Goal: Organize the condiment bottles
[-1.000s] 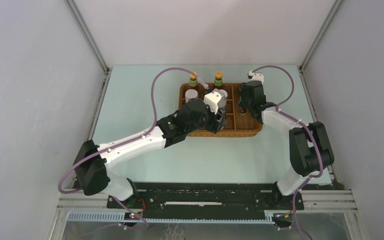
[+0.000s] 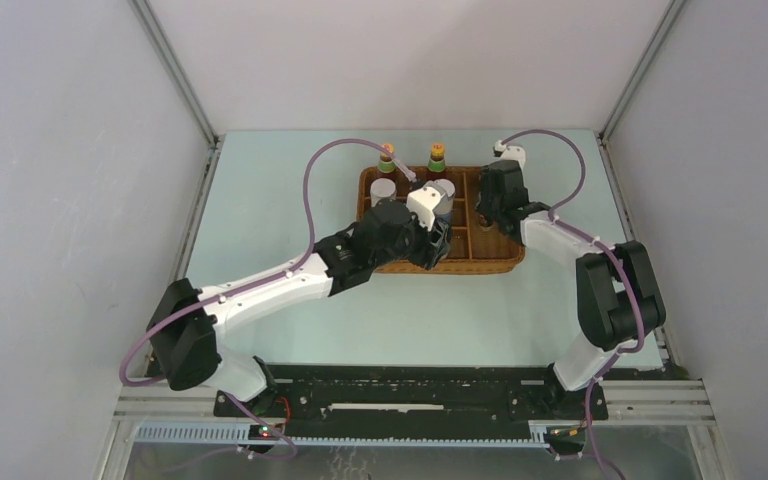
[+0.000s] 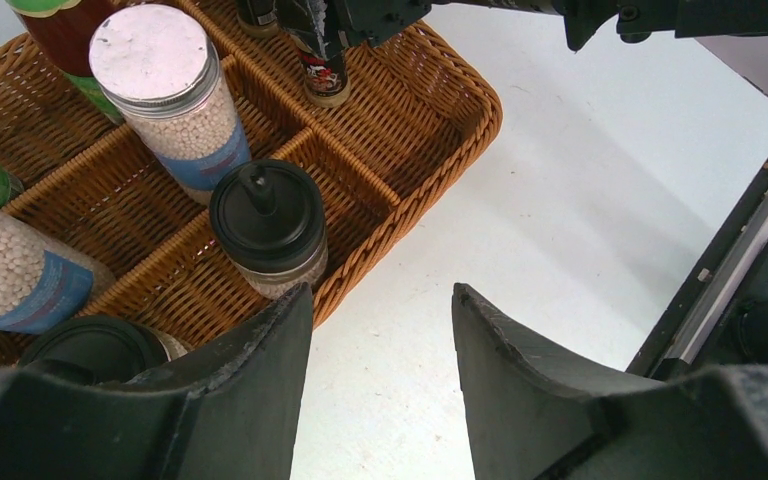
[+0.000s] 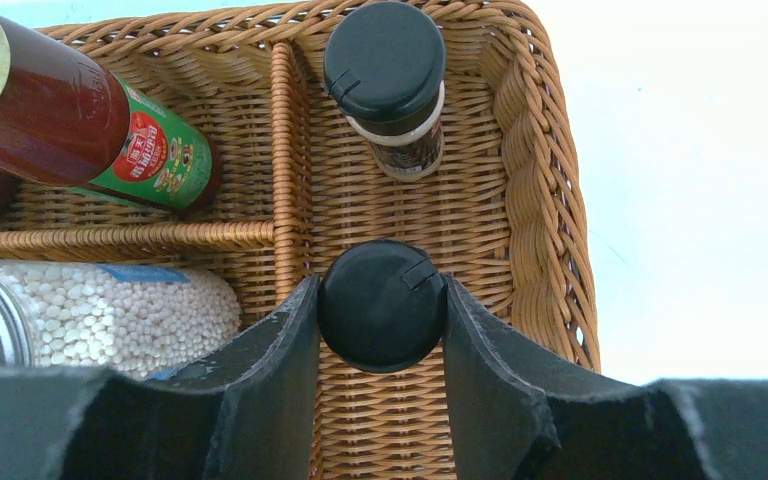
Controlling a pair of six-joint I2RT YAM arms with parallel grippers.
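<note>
In the right wrist view, my right gripper is shut on a black-capped bottle (image 4: 382,308), inside the basket's long right compartment. Another black-capped bottle (image 4: 390,80) stands upright at the far end of that compartment. My left gripper hangs over the basket's front edge with its fingers apart and nothing between them. Beside its left finger, a black-lidded jar (image 3: 268,225) stands in a front compartment. Behind that jar rises a tall white-lidded jar (image 3: 185,110) of pale beads. The wicker basket (image 2: 475,267) lies on the pale table.
Sauce bottles with green labels (image 4: 155,160) stand in the back compartments. A second bead jar (image 3: 20,270) and a second black-lidded jar (image 3: 95,350) fill the basket's left side. Bare table (image 2: 440,320) lies in front of the basket.
Both arms have shifted only very slightly over the last second. The bottles and jars in the basket show no visible movement.
</note>
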